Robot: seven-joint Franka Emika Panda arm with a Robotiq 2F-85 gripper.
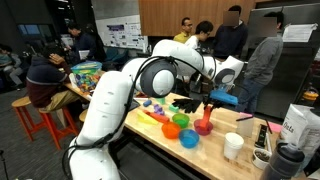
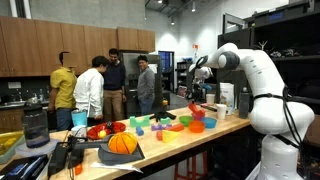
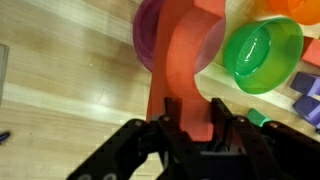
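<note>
My gripper is shut on a long, curved red-orange object [image 3: 185,62], which slants upward from the fingers in the wrist view. Beneath it, partly covered, is a magenta bowl [image 3: 147,30]. In exterior view 1 the gripper [image 1: 213,99] hangs above the table with the red object [image 1: 207,112] pointing down over the pink bowl [image 1: 203,128]. Whether the object touches the bowl is unclear.
A green bowl [image 3: 236,50] and an orange bowl [image 3: 298,8] stand beside the magenta one. A blue bowl [image 1: 189,139] sits nearby, with a white cup [image 1: 233,146] to the right. Small coloured blocks [image 3: 306,84] lie past the green bowl.
</note>
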